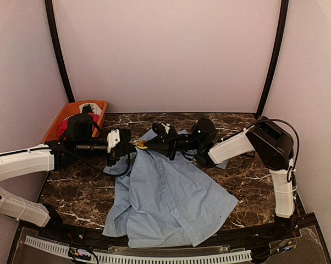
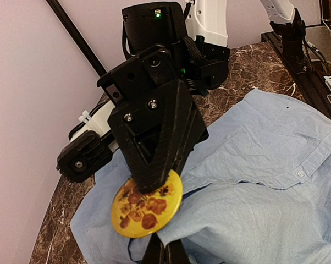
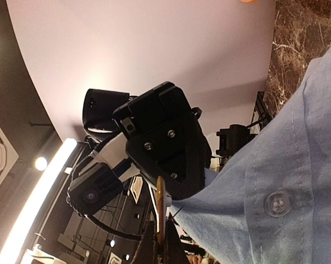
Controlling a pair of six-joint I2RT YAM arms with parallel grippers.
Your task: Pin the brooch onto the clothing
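Note:
A yellow brooch with orange-brown figures is held by my right gripper, which is shut on it; in the right wrist view it appears edge-on between the fingers, with a thin dark pin beside it. My left gripper is shut on a raised fold of the light blue shirt, directly under the brooch. The brooch touches or nearly touches that fold; whether its pin passes through the cloth I cannot tell. A clear button shows on the placket near the grippers.
An orange bin with red, white and dark cloths stands at the back left. The shirt covers the middle of the marble table, with bare table either side. Pale walls enclose the back and sides.

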